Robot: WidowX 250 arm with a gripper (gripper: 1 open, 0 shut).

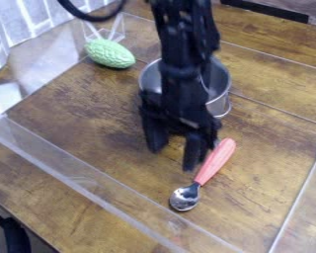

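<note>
My gripper (177, 140) is a dark, blurred shape low in the middle of the view, in front of a steel pot (213, 99) and partly hiding it. Just below and right of it lies a spoon (213, 163) with a pink handle and a metal bowl, on the wooden table (82, 168). Despite the blur, the fingers can be seen to be apart.
A green textured object (110, 53) lies at the back left near the light, shiny edge. Clear strips run along the front left and right. The table's left middle and back right are clear.
</note>
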